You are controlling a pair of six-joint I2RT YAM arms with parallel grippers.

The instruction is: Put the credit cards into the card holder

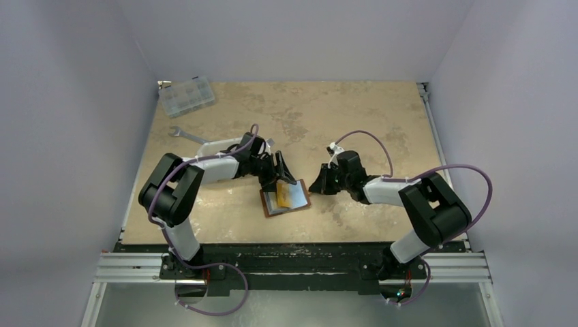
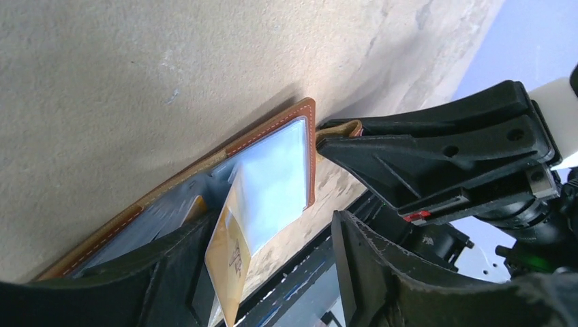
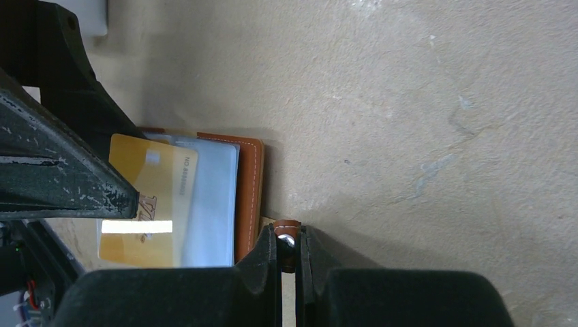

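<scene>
The brown leather card holder (image 1: 307,193) lies unfolded on the table, its clear sleeves facing up. A gold card rests over the pale blue sleeve and is tilted up from it in the left wrist view. My left gripper (image 1: 281,184) is over the holder with its fingers spread; the gold card (image 2: 228,266) stands in the gap, nearer one finger (image 2: 178,272). How far the card sits inside the sleeve cannot be told. At the holder's right edge, my right gripper is shut on the leather strap tab (image 3: 287,225) with its metal snap.
Behind the left arm is a white tray (image 1: 211,146), partly covered. A wrench (image 1: 184,134) and a clear compartment box (image 1: 187,97) lie at the back left. The back and right of the table are otherwise bare.
</scene>
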